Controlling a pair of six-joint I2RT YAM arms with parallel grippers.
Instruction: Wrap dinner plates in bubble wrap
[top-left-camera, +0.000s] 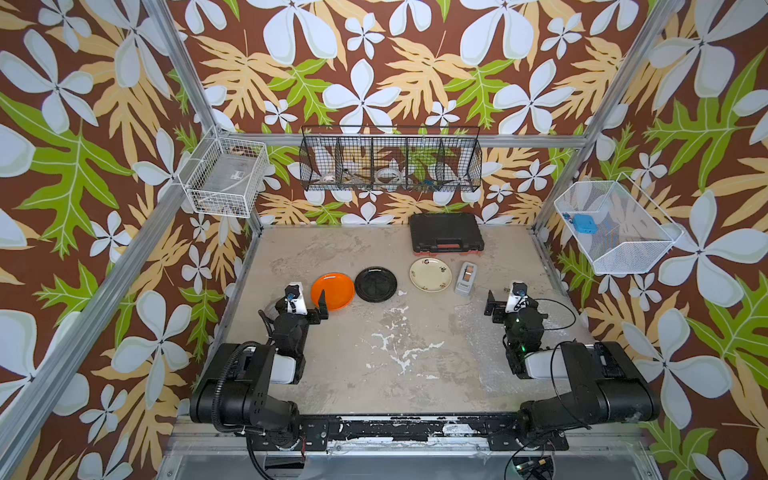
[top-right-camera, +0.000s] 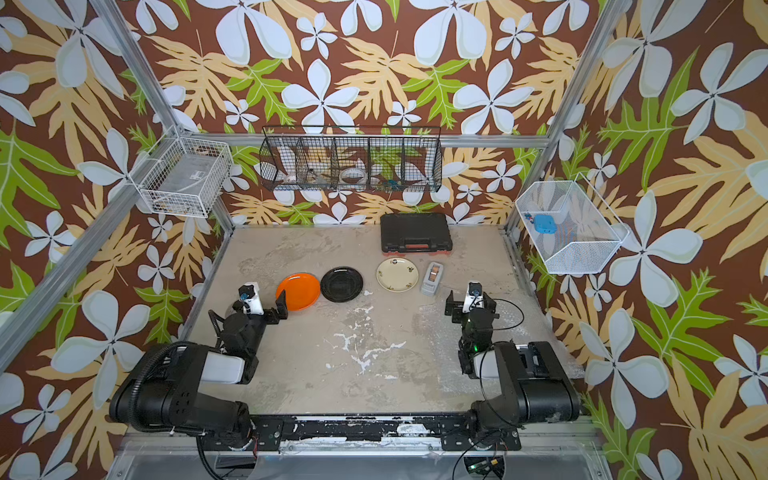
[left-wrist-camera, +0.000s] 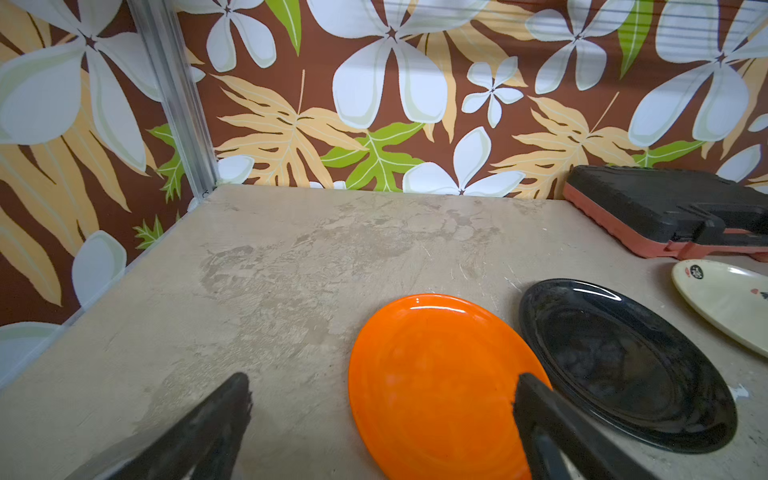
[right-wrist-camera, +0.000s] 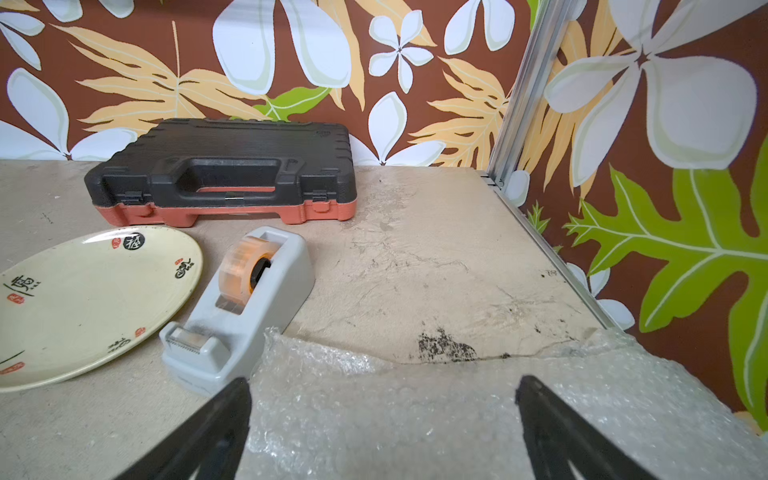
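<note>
Three plates lie flat in a row across the table: an orange plate (top-left-camera: 333, 290), a black plate (top-left-camera: 376, 284) and a cream plate (top-left-camera: 430, 274) with small dark and red marks. Clear bubble wrap (right-wrist-camera: 384, 408) is spread on the right side, under and around the right arm. A grey tape dispenser (right-wrist-camera: 248, 300) with orange tape stands between the cream plate and the wrap. My left gripper is open, just short of the orange plate, empty. Over the bubble wrap, my right gripper is also open and holds nothing.
A black and red tool case (top-left-camera: 446, 232) lies at the back. Wire baskets hang above: a white one (top-left-camera: 228, 176) left, a black one (top-left-camera: 390, 164) at the back, a white mesh one (top-left-camera: 620, 228) right. The table's middle front is free, with pale worn patches.
</note>
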